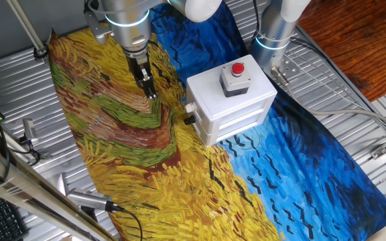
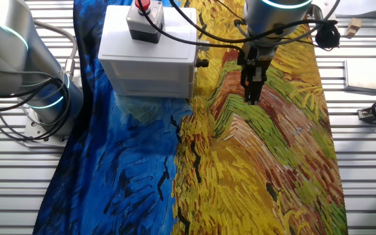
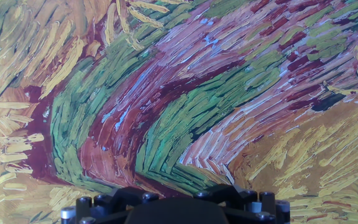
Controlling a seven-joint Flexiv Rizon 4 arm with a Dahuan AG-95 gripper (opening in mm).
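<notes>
My gripper [image 1: 150,96] points down over the yellow and green part of a painted cloth [image 1: 106,114]. In exterior view 2 the black gripper [image 2: 252,101] stands beside the white box, apart from it. Only the dark tops of its fingers [image 3: 229,194] show along the bottom of the wrist view, and no object is visible by them. Whether the fingers are open or shut does not show clearly. The white box [image 1: 210,100] rests on the cloth, with a grey switch box bearing a red button [image 1: 238,68] on top.
The base of my own arm [image 1: 272,50] stands behind the box. A silver cylindrical device with a cable [image 1: 91,199] lies near the front left. Dark cables [image 2: 204,32] cross above the box. Much of the cloth is bare.
</notes>
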